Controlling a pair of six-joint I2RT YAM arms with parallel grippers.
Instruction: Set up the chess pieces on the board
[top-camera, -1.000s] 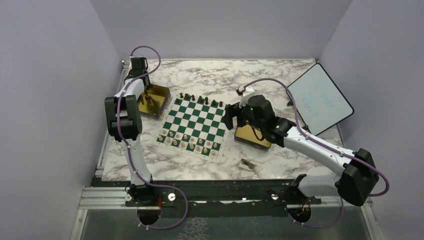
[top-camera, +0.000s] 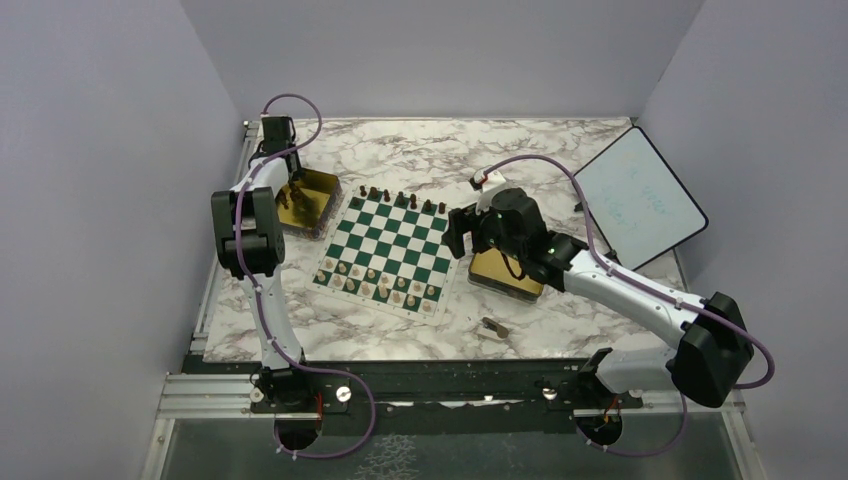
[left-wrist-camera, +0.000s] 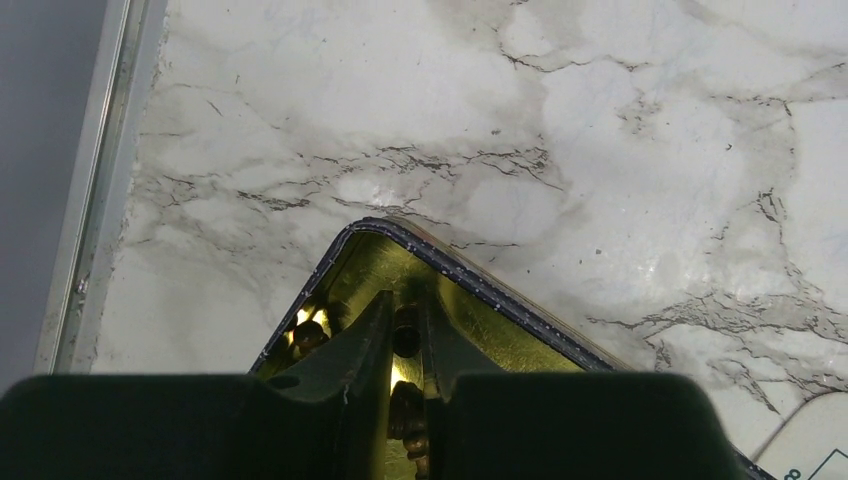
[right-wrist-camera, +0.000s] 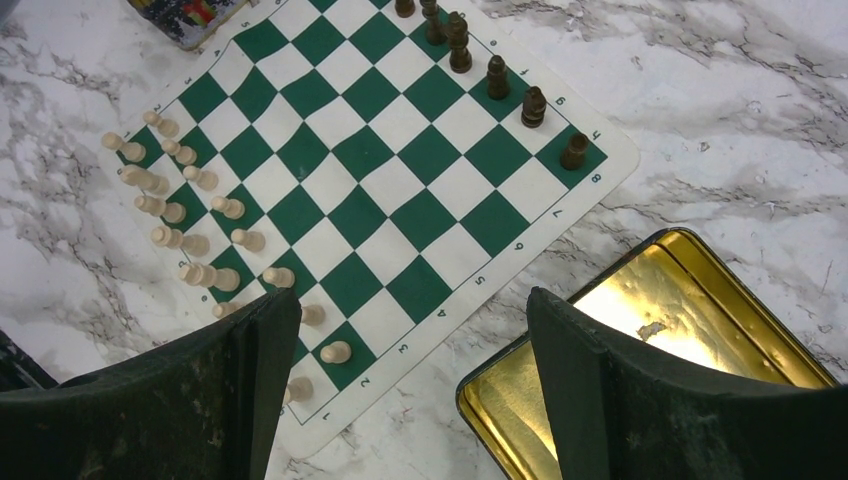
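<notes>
The green-and-white chessboard (right-wrist-camera: 367, 155) holds pale pieces (right-wrist-camera: 168, 238) along its near side. Several dark pieces (right-wrist-camera: 498, 78) stand in one row at the far edge. Inside the gold left tray (top-camera: 318, 190), my left gripper has its fingers close together around a dark piece (left-wrist-camera: 406, 338); whether they grip it is unclear. More dark pieces (left-wrist-camera: 407, 405) lie in that tray, partly hidden by the fingers. My right gripper is open above the board's right side, nothing between its fingers.
A second gold tray (right-wrist-camera: 500, 390), bare where it shows, is right of the board under the right arm. A whiteboard (top-camera: 642, 198) lies at the far right, and a small dark object (top-camera: 494, 327) near the front edge. Marble tabletop behind the board is clear.
Over the last second the left arm has shifted very slightly, its gripper staying over the left tray. The right arm has shifted slightly, and the pieces on the board look unchanged.
</notes>
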